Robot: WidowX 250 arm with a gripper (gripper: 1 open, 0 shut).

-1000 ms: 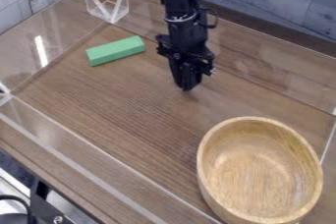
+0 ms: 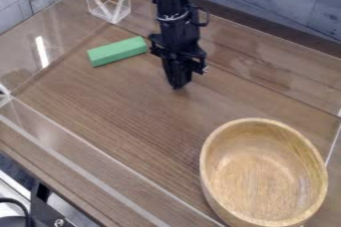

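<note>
My black arm reaches down from the top centre of the camera view, with its gripper (image 2: 177,75) low over the wooden table (image 2: 120,131), in the middle back. A green rectangular block (image 2: 118,51) lies on the table to the left of the gripper, apart from it. The dark fingertips are small and blurred, so I cannot tell whether they are open or shut, or whether anything is between them.
A large round tan bowl (image 2: 262,171) fills the front right. A clear plastic object (image 2: 110,4) stands at the back left. A wall runs behind on the right. The table's centre and front left are bare, with cables past the lower-left edge.
The gripper and arm have shifted slightly to the left, toward the green block. The block and bowl have not moved.
</note>
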